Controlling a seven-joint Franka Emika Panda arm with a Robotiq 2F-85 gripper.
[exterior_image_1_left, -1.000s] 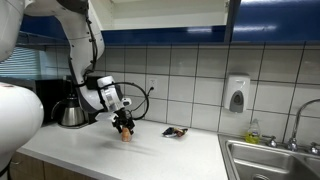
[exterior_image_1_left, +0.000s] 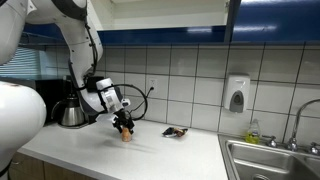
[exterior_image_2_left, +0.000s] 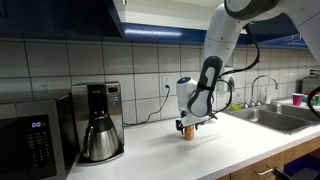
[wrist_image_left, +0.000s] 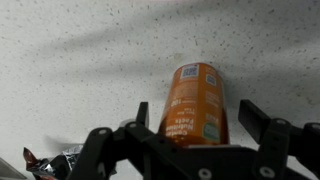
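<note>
An orange bottle or jar (wrist_image_left: 195, 97) with a printed label stands on the white counter (exterior_image_1_left: 90, 143). In the wrist view my gripper is open, one finger (wrist_image_left: 142, 112) on either side of the bottle, with a gap showing to each. From the first exterior view, the orange bottle (exterior_image_1_left: 127, 135) is at the gripper's fingers (exterior_image_1_left: 119, 123), its upper part partly hidden. The second exterior view has the bottle (exterior_image_2_left: 188, 132) upright below the arm's hand. Its underside and any contact with the fingers cannot be seen.
A dark, colourful crumpled packet (exterior_image_1_left: 175, 132) lies right of the bottle. A kettle (exterior_image_1_left: 73, 112) stands behind the arm; a coffee machine (exterior_image_2_left: 98, 120) and microwave (exterior_image_2_left: 35, 142) are farther along. The sink (exterior_image_1_left: 265, 160) is at the right. Counter between the packet and the sink is clear.
</note>
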